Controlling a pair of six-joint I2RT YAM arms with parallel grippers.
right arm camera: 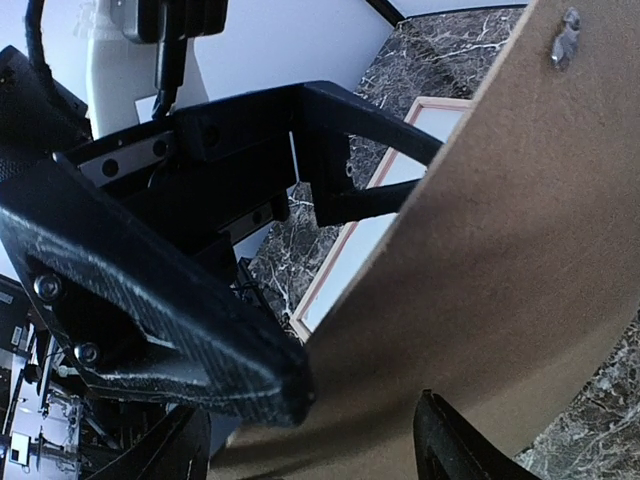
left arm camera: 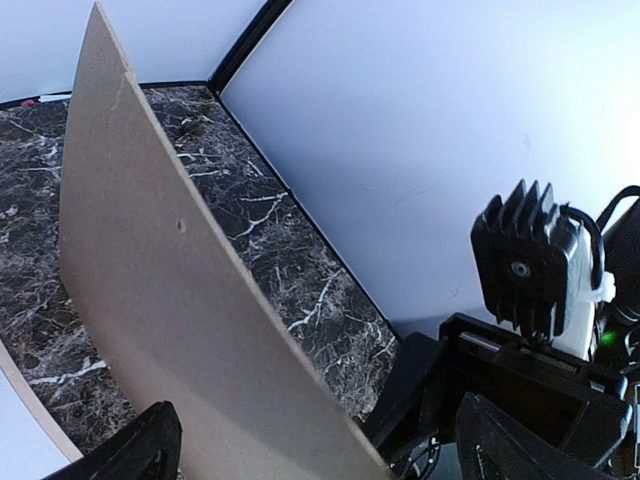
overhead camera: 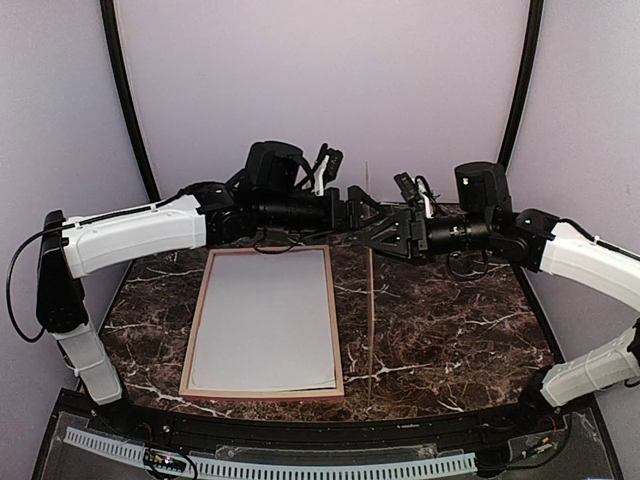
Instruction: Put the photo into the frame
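Note:
A brown board [overhead camera: 370, 310] stands upright, seen edge-on in the top view and filling much of both wrist views [left arm camera: 170, 280] [right arm camera: 500, 250]. My left gripper [overhead camera: 350, 210] is at its upper part from the left, open, its fingers beside the board's edge. My right gripper [overhead camera: 390, 230] reaches the upper part from the right, its fingers round the board's edge; whether they grip it is hard to tell. The photo frame [overhead camera: 188, 350], pale wooden with a white sheet [overhead camera: 262, 320] inside, lies flat on the left.
The dark marble table [overhead camera: 460, 350] is clear to the right of the board. Pale walls [overhead camera: 340, 100] close off the back and both sides. A slotted rail [overhead camera: 270, 468] runs along the front edge.

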